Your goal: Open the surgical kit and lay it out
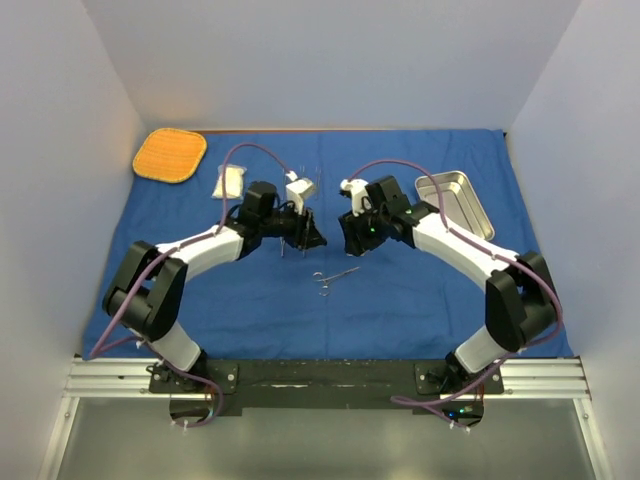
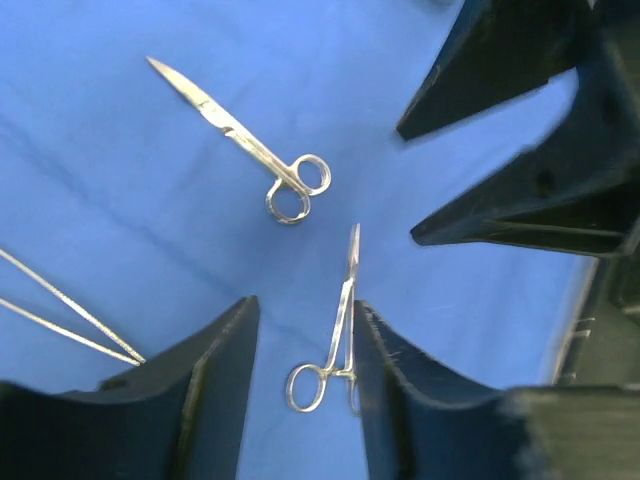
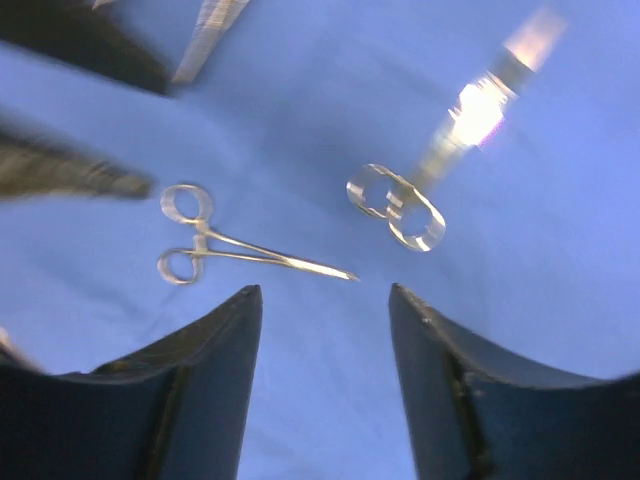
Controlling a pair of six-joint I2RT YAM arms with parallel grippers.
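A haemostat lies on the blue drape below both grippers; in the left wrist view it points upward, its rings low between the fingers. Scissors lie beyond it; they appear blurred in the right wrist view. Thin metal instruments lie at the left, partly hidden in the top view. My left gripper and right gripper face each other with a small gap, both with fingers apart above the drape and nothing visible between them. The haemostat also shows ahead of the right fingers.
A metal tray sits at the back right. An orange mat and a white packet are at the back left. The front of the drape is largely clear.
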